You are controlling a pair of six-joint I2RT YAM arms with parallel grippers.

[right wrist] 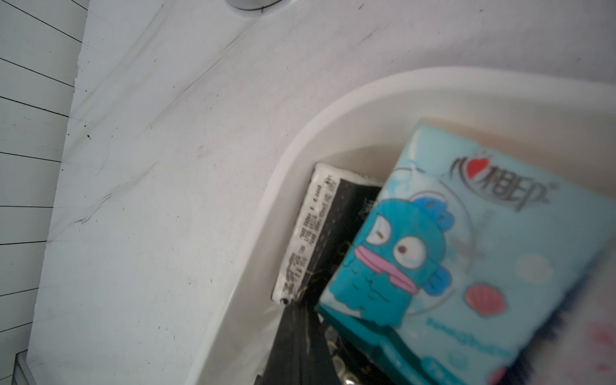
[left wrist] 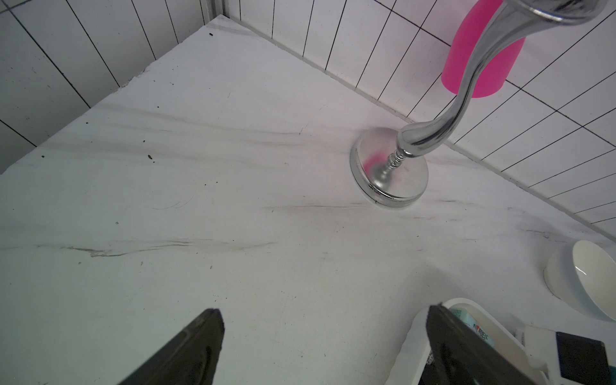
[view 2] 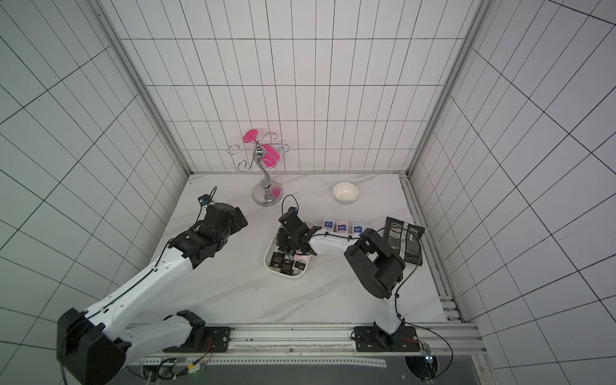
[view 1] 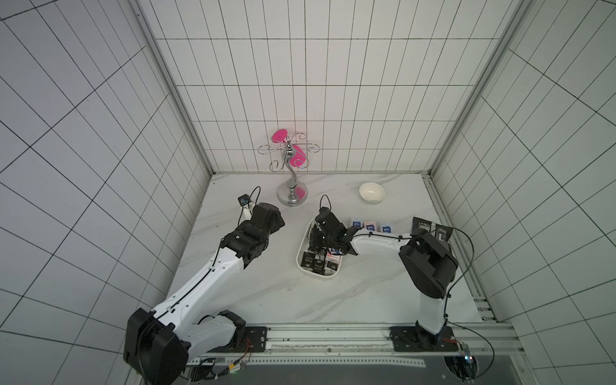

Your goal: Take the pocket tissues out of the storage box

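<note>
The white storage box (view 1: 329,275) stands mid-table with several packs inside. In the right wrist view, a teal pack of pocket tissues (right wrist: 410,256) with a cartoon fish lies tilted in its corner. A black-and-white pack (right wrist: 311,231) is wedged between it and the wall, and a pink pack (right wrist: 584,333) shows at the right edge. My right gripper is down in the box, shut, its fingertips together with nothing between them; the black-and-white pack is just past them and the teal pack to their right. My left gripper stands open and empty over bare table.
Behind the box is a chrome lamp-like stand (view 1: 293,192) with pink parts. A white bowl (view 1: 372,192) sits at the back right. Several small tissue packs (view 2: 342,226) lie right of the box, and black packs (view 2: 404,240) lie farther right. The table's left side is clear.
</note>
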